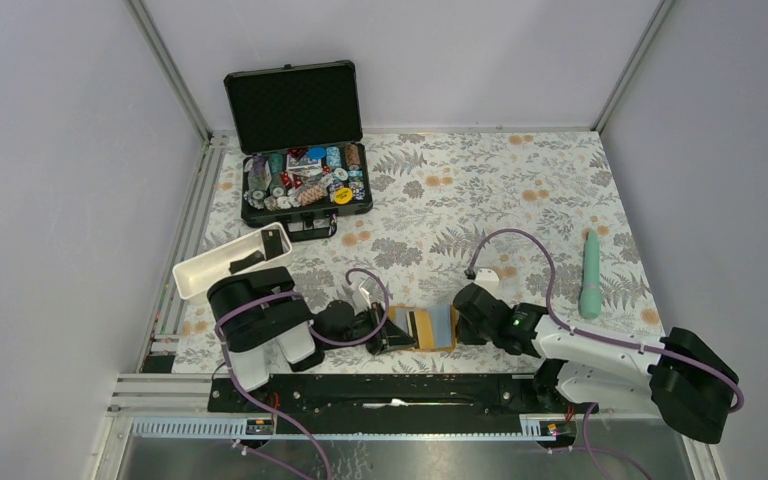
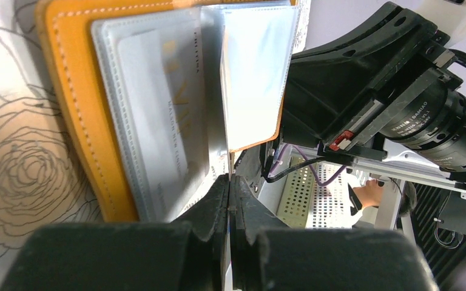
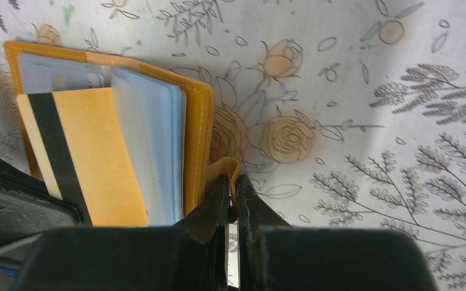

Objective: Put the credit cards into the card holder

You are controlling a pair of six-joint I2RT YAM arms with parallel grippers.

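The card holder lies open near the table's front edge, with an orange-tan cover and clear sleeves. A yellow card with a black stripe stands over the sleeves in the right wrist view. My left gripper is shut on this card, which looks thin and edge-on from the left wrist. How far the card sits in a sleeve cannot be told. My right gripper is shut on the holder's tan closing strap, on the side away from the left gripper.
At the left, a white tray contains dark items. Behind it stands an open black case full of chips and cards. A green bottle-like object lies at the right. The table's middle is clear.
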